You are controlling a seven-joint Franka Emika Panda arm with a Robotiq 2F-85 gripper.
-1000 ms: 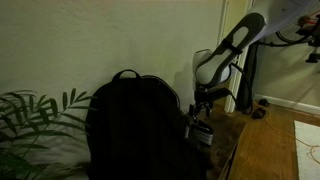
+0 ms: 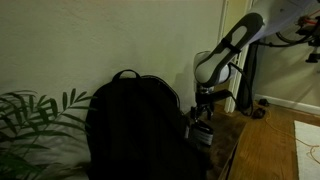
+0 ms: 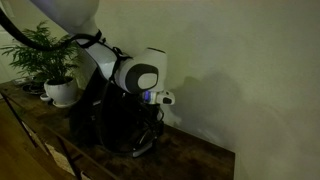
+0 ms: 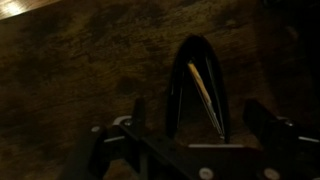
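Note:
In the wrist view, a narrow black object, pointed at its far end, lies on dark wood with a thin tan strip running along its middle. My gripper stands open, one dark finger on each side of this object and a gap beside it. From exterior view 1, the gripper points down just above a dark, shiny-sided item; whether they touch cannot be told. In exterior view 2 the gripper's fingers are mostly lost in shadow.
A large black cloth-like bag stands left of the arm against the wall. A potted plant is at the far end of the dark wooden surface, whose near right part is bare. The room is dim.

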